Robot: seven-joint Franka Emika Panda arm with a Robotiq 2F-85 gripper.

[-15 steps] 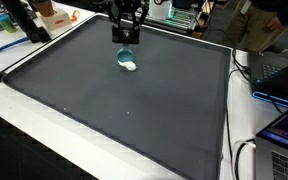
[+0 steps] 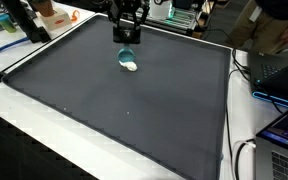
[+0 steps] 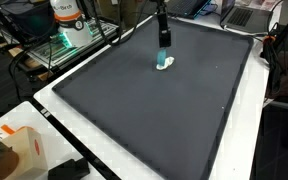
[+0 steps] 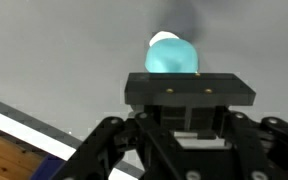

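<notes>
A teal, rounded object (image 2: pixel 126 55) stands on the dark grey board, directly below my gripper (image 3: pixel 164 45). Its teal body (image 4: pixel 172 57) runs up behind the black bar of the gripper in the wrist view, so its upper part is hidden. The fingers are shut on it, as far as the close fit in both exterior views shows. At the foot of the teal object a small white piece (image 3: pixel 167 63) rests on the board; whether the two are joined, I cannot tell.
The wide board (image 2: pixel 124 105) is bare on every other side. Laptops (image 2: pixel 276 85) stand beyond its right edge in exterior view 1. Cables (image 2: pixel 242 148) run beside it, and bottles (image 2: pixel 29 25) with other items crowd the back left.
The gripper has not shifted above the teal object. The white piece stays at the same spot on the board.
</notes>
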